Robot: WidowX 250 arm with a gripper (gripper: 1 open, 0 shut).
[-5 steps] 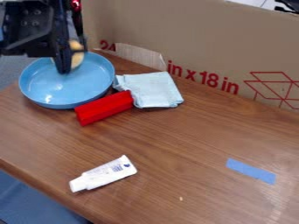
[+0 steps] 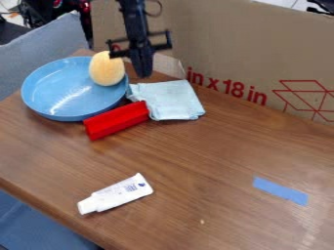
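Note:
The black gripper (image 2: 139, 51) hangs in the upper middle of the view, over the back edge of the blue plate and a little right of it; whether its fingers are open or shut is hard to make out, and nothing is seen held in it. A round pale yellow object (image 2: 107, 67) rests on the right back part of the blue plate (image 2: 55, 96). A red block (image 2: 116, 120) lies at the plate's front right, and a folded light blue cloth (image 2: 174, 100) lies to the plate's right.
A white tube (image 2: 113, 195) lies near the front left of the wooden table. A blue tape strip (image 2: 279, 191) is at right. A cardboard box (image 2: 248, 59) stands along the back. The front middle is clear.
The yellow object was carried at the gripper from the upper left down onto the plate's right back. The gripper has since moved up and right, away from it.

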